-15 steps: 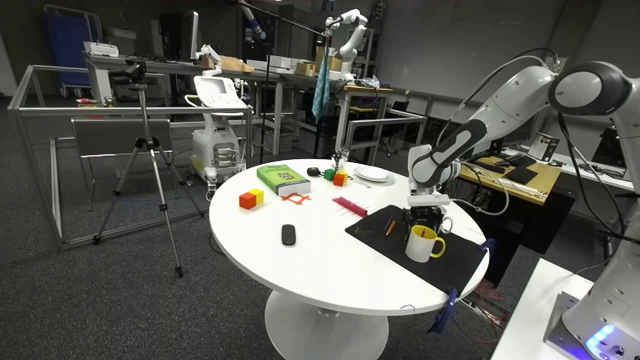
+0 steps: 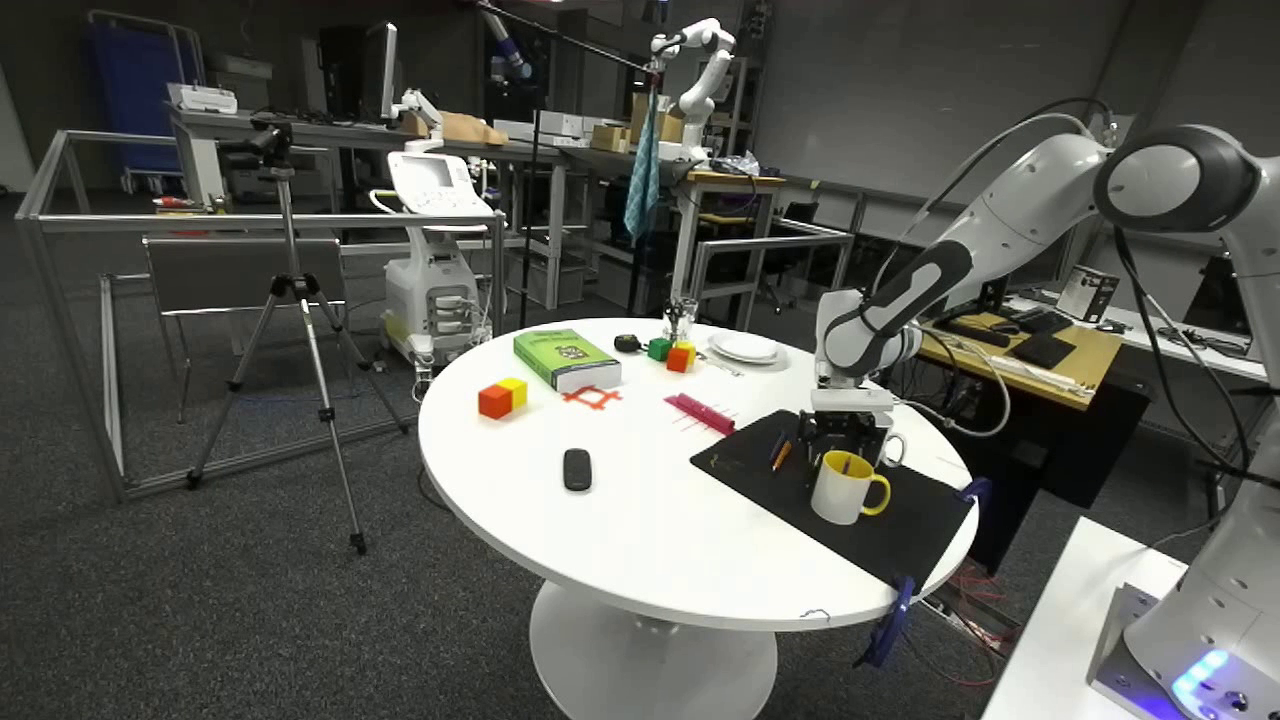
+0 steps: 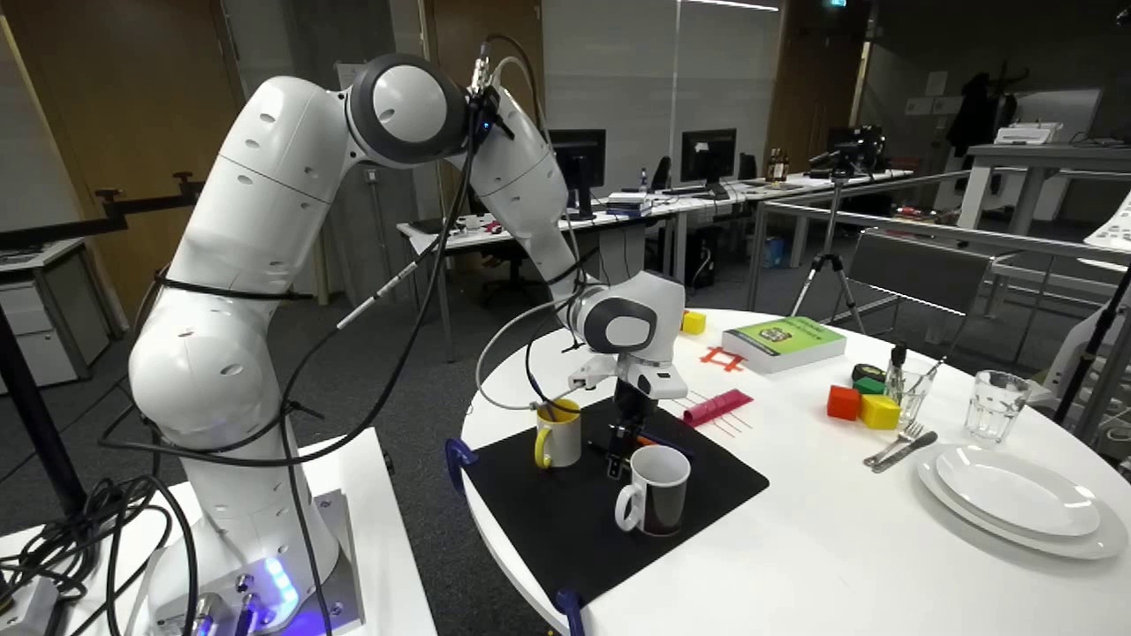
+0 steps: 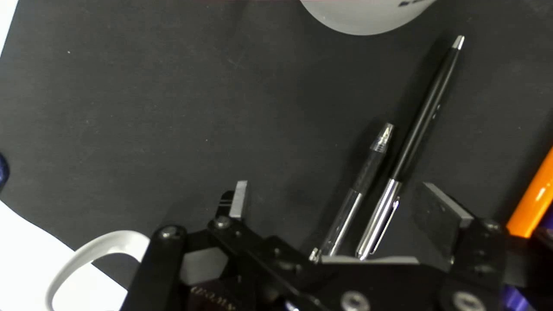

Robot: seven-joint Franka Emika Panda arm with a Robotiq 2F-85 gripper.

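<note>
My gripper is open low over the black mat [image 4: 155,103]. Two pens lie close together between its spread fingers in the wrist view: a black pen with a silver barrel end [image 4: 414,140] and a shorter dark and clear pen [image 4: 357,191]. Neither is held. An orange pen [image 4: 534,191] lies outside the right finger. In exterior view 2 the gripper [image 3: 626,456] stands between a white and yellow mug [image 3: 559,436] and a white mug with a dark lower part [image 3: 655,493]. Something thin leans inside the yellow-handled mug.
Blue clamps [image 3: 456,461] grip the mat's edge. Beyond it lie a pink roll [image 3: 718,407], a green book [image 3: 782,341], coloured blocks [image 3: 844,402], glasses and plates [image 3: 1018,493]. A black device [image 2: 577,469] rests on the otherwise open white tabletop.
In exterior view 1 the gripper has shifted slightly left, towards the orange pen's side. The mugs and the other table objects look unmoved.
</note>
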